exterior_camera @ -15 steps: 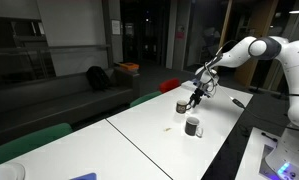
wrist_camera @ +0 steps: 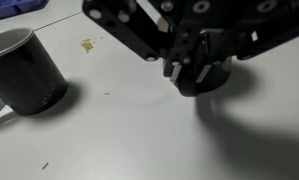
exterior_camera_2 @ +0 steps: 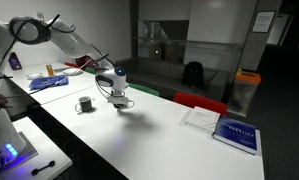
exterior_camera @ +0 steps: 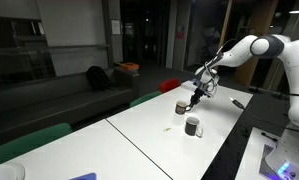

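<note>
Two mugs stand on the white table. In exterior view 1, one mug [exterior_camera: 181,106] is beside my gripper [exterior_camera: 194,103], which reaches down from the arm on its right. The wrist view shows this dark mug [wrist_camera: 211,80] mostly hidden behind my fingers [wrist_camera: 201,74]. My fingers are closed against it, apparently on its handle side; the exact contact is hidden. Apart from it is the second mug [exterior_camera: 193,127], dark outside and pale inside, upright and untouched. It also appears in exterior view 2, left of the gripper [exterior_camera_2: 117,106].
A small yellowish scrap [wrist_camera: 87,45] lies between the mugs. Across the table are a blue book [exterior_camera_2: 236,134] and white sheets [exterior_camera_2: 200,118]. Chairs, one of them red [exterior_camera_2: 177,83], line the far edge. Much of the white tabletop [exterior_camera: 119,150] is bare.
</note>
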